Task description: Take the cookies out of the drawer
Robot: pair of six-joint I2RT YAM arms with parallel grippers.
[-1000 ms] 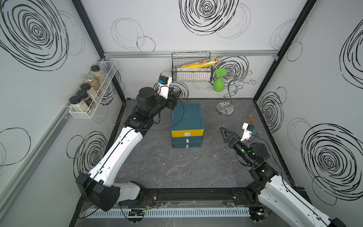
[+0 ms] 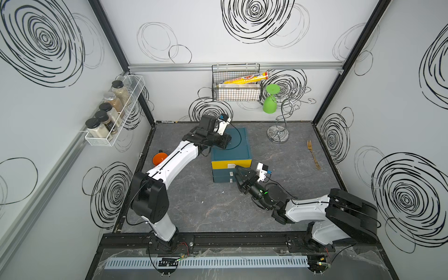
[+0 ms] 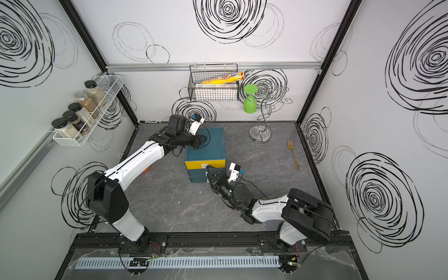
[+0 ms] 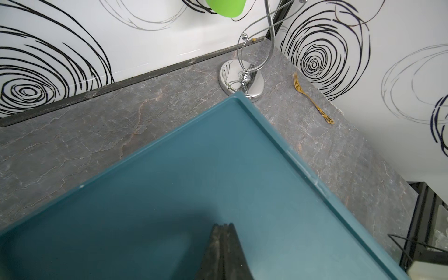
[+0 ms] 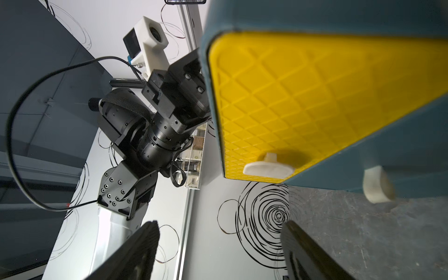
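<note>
A teal drawer box [image 2: 239, 140] stands at the middle of the table, its yellow drawer front [image 5: 326, 84] closed and carrying a white knob [image 5: 268, 168]. No cookies show in any view. My left gripper is shut over the box's flat top, with nothing showing between its fingers. In front of the box is my right gripper, its fingers apart with empty space between them; the yellow drawer's knob lies ahead of that gap. A second knob [image 5: 377, 184] shows on the teal drawer below.
A chrome stand [image 2: 278, 134] with a green cup [image 2: 270, 100] is behind the box at right. A gold fork [image 2: 313, 154] lies far right, and an orange object [image 2: 159, 157] sits by the left arm. Bare table lies in front.
My left arm has come down and right, its gripper now over the box top. The right arm has swung left from open table to the drawer front. An orange object now shows at left.
</note>
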